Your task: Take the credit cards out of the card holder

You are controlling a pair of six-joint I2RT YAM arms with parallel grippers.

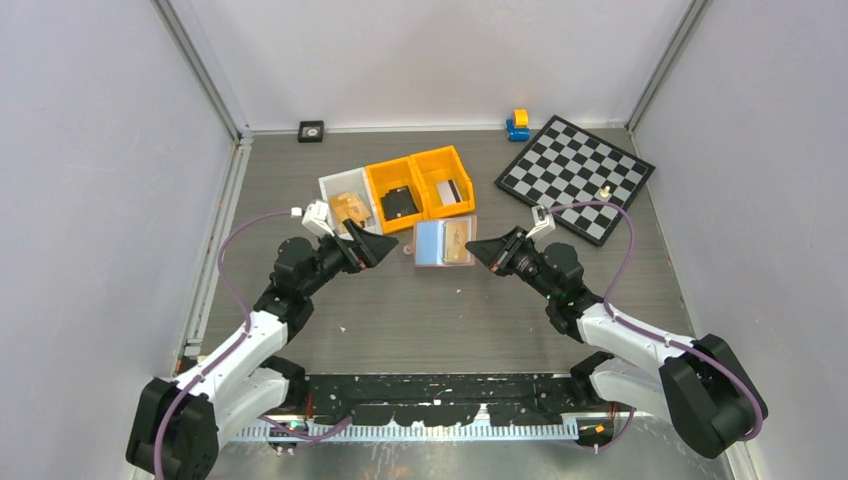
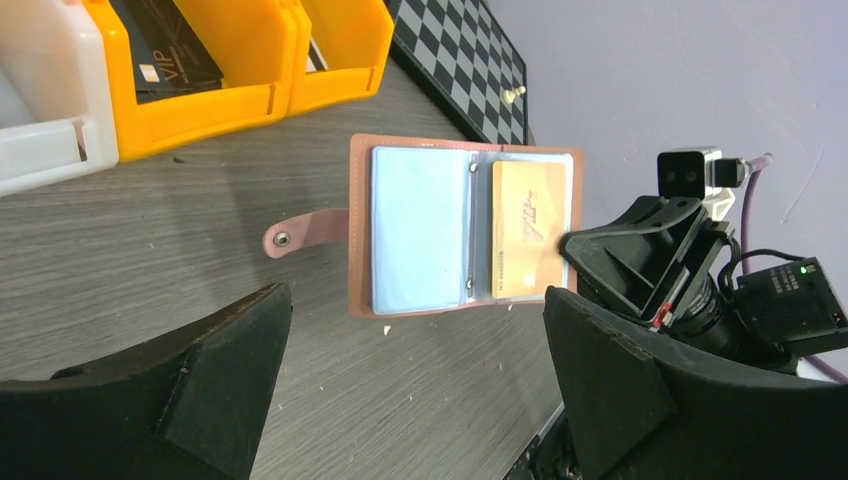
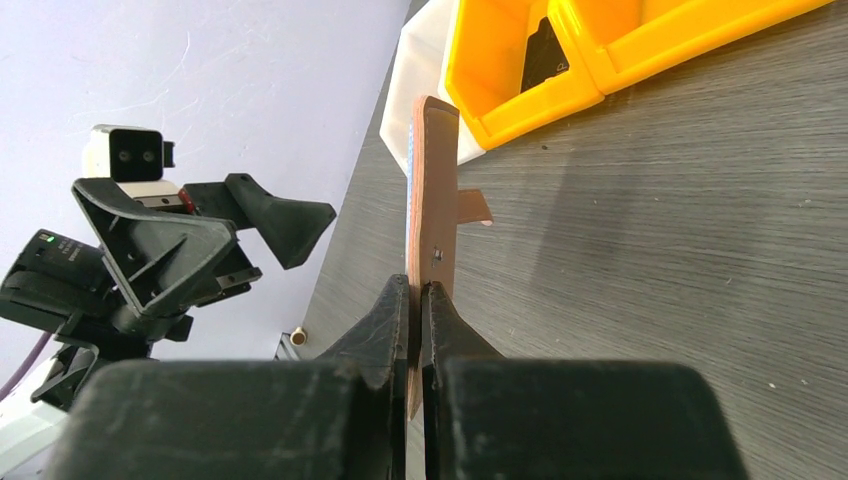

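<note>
The card holder [image 2: 419, 230] is spread flat like a book, brown outside with clear pockets inside, held up above the table. A gold card [image 2: 528, 228] shows in its right-hand pocket; the left-hand pocket looks pale blue. On the holder's right edge my right gripper [image 1: 471, 246] is shut, and the right wrist view has the brown cover edge-on between the black fingers. Left of the holder, apart from it, my left gripper [image 1: 372, 246] stands open with nothing between its fingers. A snap strap [image 2: 308, 231] sticks out from the holder's left side.
Behind the holder stand a white bin [image 1: 327, 187] with gold cards [image 1: 350, 209], a yellow bin with black cards [image 1: 399, 203], and another yellow bin with pale cards [image 1: 449, 191]. A chessboard [image 1: 575, 175] lies at back right. The table's front middle is clear.
</note>
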